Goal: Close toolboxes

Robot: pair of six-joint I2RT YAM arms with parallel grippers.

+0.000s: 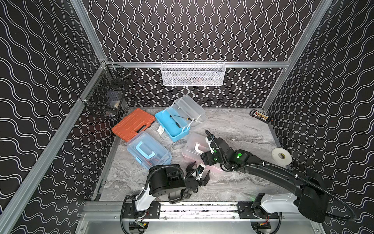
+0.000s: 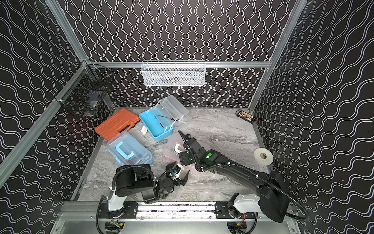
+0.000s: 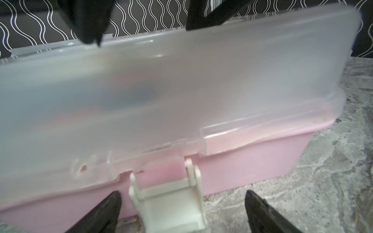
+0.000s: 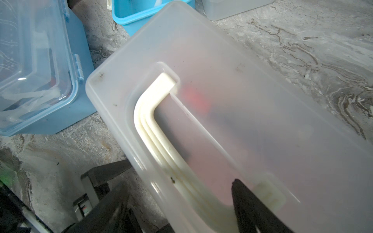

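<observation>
The pink toolbox (image 3: 248, 163) has its frosted lid (image 4: 248, 97) down over its base. Its white front latch (image 3: 171, 207) hangs flipped outward, not over the lid's edge. In the left wrist view my left gripper is open, one finger on each side of that latch, apart from it. My right gripper is over the lid beside the white handle (image 4: 163, 143), its fingers spread apart; whether they touch the lid cannot be told. Behind it, a blue toolbox (image 1: 174, 132) stands with its clear lid folded back and tools inside. Another blue toolbox (image 1: 150, 150) is closed.
An orange case (image 1: 133, 122) lies at the left, near the closed blue box. A tape roll (image 1: 281, 156) and a bit set (image 1: 259, 115) sit along the right edge. A white mesh basket (image 1: 192, 74) hangs at the back. Tabletop to the right is mostly clear.
</observation>
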